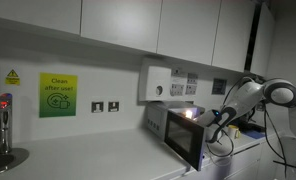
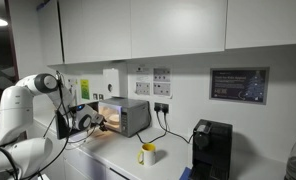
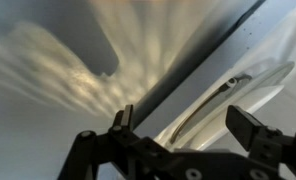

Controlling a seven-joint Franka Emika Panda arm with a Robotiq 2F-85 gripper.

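The microwave [image 2: 136, 117] stands on the counter with its door [image 1: 184, 139] swung open and a warm light inside. In exterior view 2 my gripper [image 2: 101, 125] is at the microwave's open front. The wrist view shows the two dark fingers of the gripper well apart. A white, rounded dish-like thing [image 3: 228, 99] with a dark line along it lies beyond and partly between them; nothing is clearly clamped. Grey metal-looking surfaces with patches of light fill the left of that view. Whether the fingers touch anything cannot be made out.
A yellow-and-white mug [image 2: 147, 154] and a black coffee machine [image 2: 212, 149] stand along the counter [image 2: 118, 150], with bare counter between the mug and microwave. Cables hang from the wall sockets [image 2: 162, 108]. A sink tap [image 1: 4, 122] is far from the arm.
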